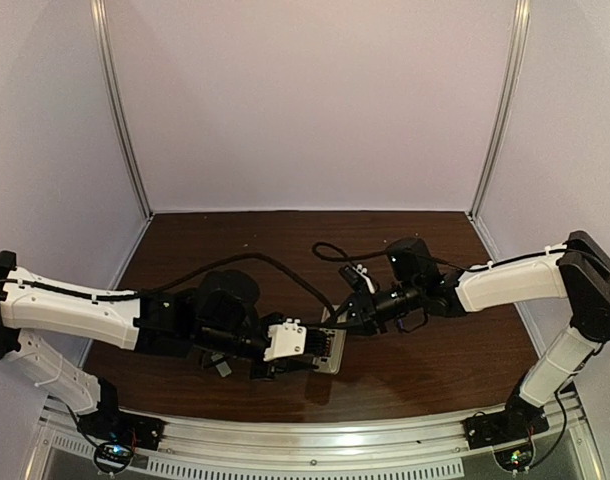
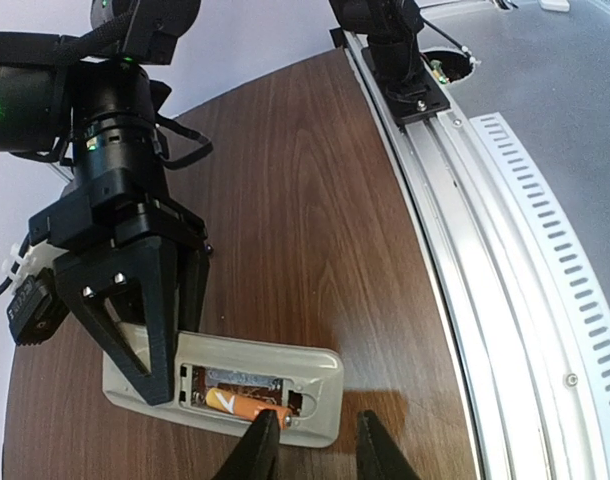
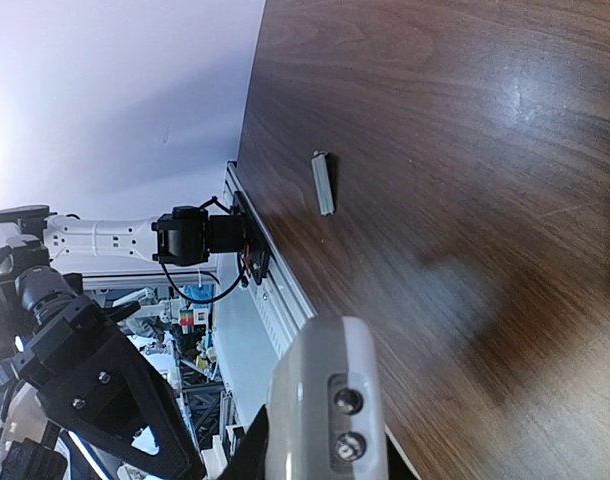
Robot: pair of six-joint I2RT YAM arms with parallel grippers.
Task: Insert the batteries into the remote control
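The pale remote (image 2: 315, 395), its battery compartment facing the left wrist camera, is held up by my right gripper, shut on it near one end. An orange battery (image 2: 240, 405) lies in the compartment. My left gripper is part open beside the compartment's end, nothing visible between its fingertips. In the top view it covers much of the remote (image 1: 330, 355). In the right wrist view the remote's end (image 3: 347, 400) fills the bottom centre.
A small grey piece (image 3: 323, 183), apparently the battery cover, lies on the wooden table (image 3: 465, 140). The table's metal front rail (image 1: 315, 430) runs below both arms; the back of the table is clear.
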